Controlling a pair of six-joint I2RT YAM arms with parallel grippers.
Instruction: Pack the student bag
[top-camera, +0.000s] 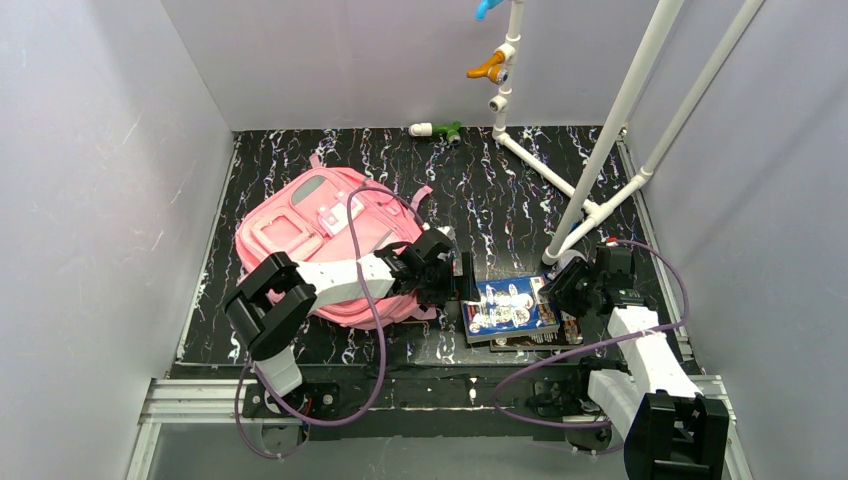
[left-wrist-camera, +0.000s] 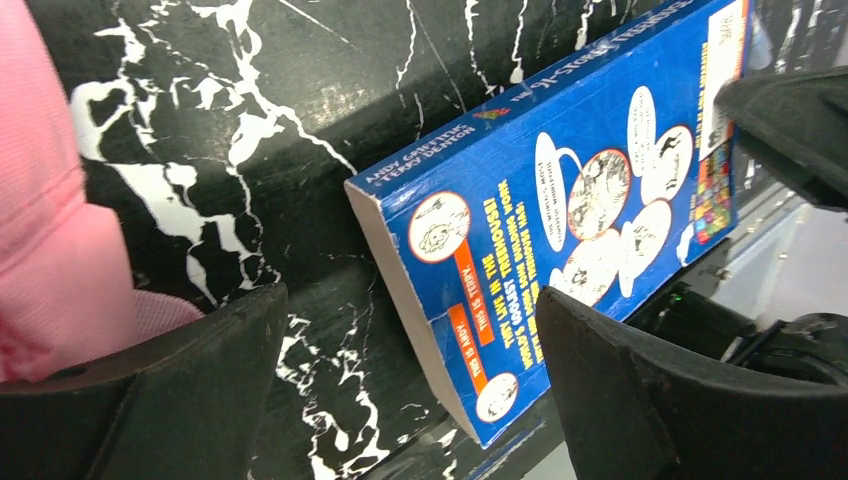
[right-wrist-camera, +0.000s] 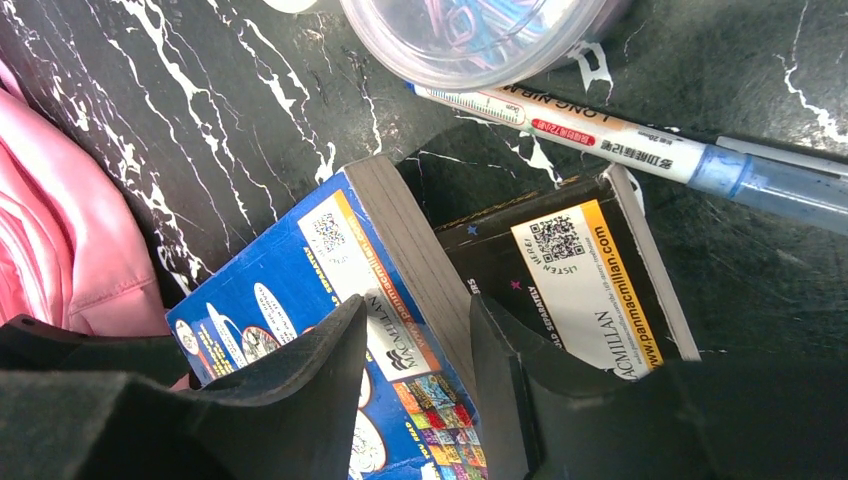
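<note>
A blue book (top-camera: 511, 305) lies partly on top of a dark book (right-wrist-camera: 565, 285), its left end shifted out past it. My right gripper is shut on the blue book's right end, one finger over the cover and one at the page edge. In the left wrist view, my left gripper stands open above the book's left end, with nothing gripped between its fingers. The pink student bag (top-camera: 325, 235) lies on the left, partly under my left arm.
Beyond the books are a round clear tub (right-wrist-camera: 480, 35) of paper clips and a capped blue-and-white pen (right-wrist-camera: 620, 145). White pipes (top-camera: 590, 205) stand at the right. The floor between bag and pipes has a green-and-white pipe fitting on it, at the back.
</note>
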